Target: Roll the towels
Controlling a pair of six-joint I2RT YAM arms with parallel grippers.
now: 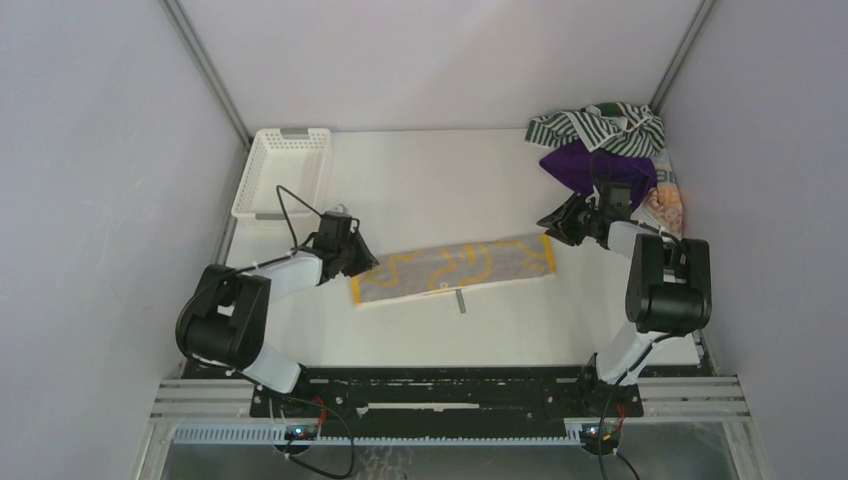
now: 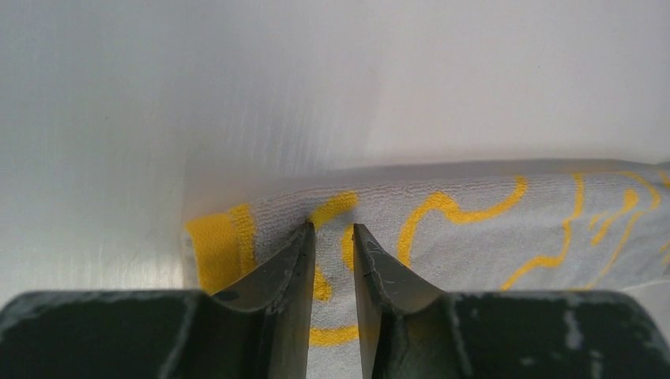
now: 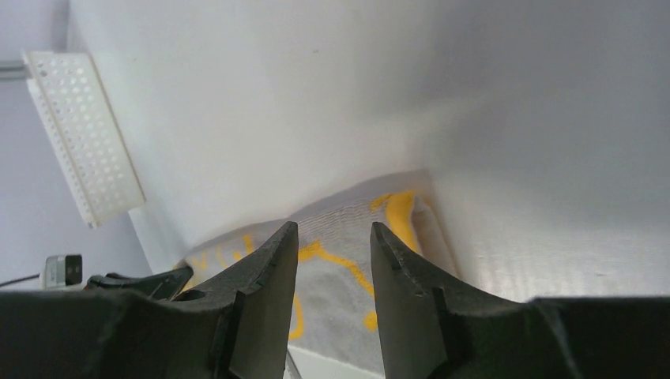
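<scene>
A grey towel [image 1: 420, 275] with yellow squiggles and yellow end bands lies folded in a long strip across the table. My left gripper [image 1: 368, 264] is at its left end on the far edge; in the left wrist view the fingers [image 2: 371, 268] are close together over the towel [image 2: 442, 237], not gripping its cloth. At the right end my right gripper [image 1: 550, 222] hangs just beyond the towel's far corner, its fingers open, with the towel [image 3: 332, 316] below them in the right wrist view.
A white basket [image 1: 260, 175] stands at the back left. Striped green [image 1: 590, 125], purple [image 1: 590, 170] and patterned orange [image 1: 665, 205] towels are piled at the back right. The back middle is clear.
</scene>
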